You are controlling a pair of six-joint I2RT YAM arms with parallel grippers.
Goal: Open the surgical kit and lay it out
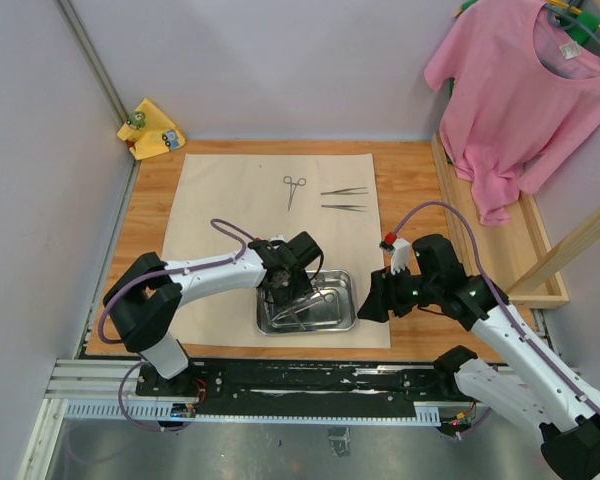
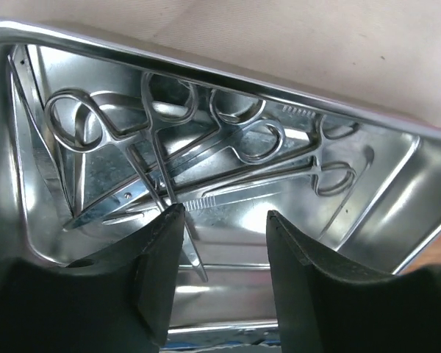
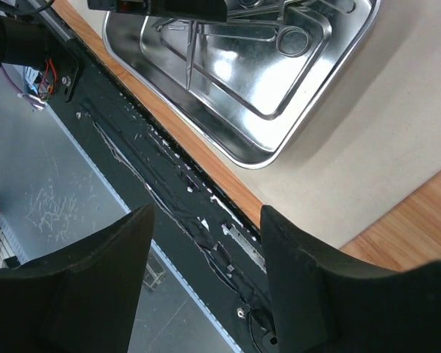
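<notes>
A steel tray (image 1: pixel 338 322) holds several scissor-handled instruments (image 2: pixel 117 140) and thinner tools in a jumble. My left gripper is open just over them, its fingers apart with nothing visibly held. Laid out on the paper sheet (image 1: pixel 220 190) behind the tray are one ringed instrument (image 1: pixel 292 190) and two tweezers (image 1: pixel 343 190). My right gripper hangs right of the tray, open, above the front edge of the sheet and board, with nothing between its fingers.
A wooden rack (image 1: pixel 530 290) with a pink shirt (image 1: pixel 510 90) stands at the right. A yellow cloth (image 1: pixel 156 130) lies at the back left. The sheet's left and back parts are largely clear.
</notes>
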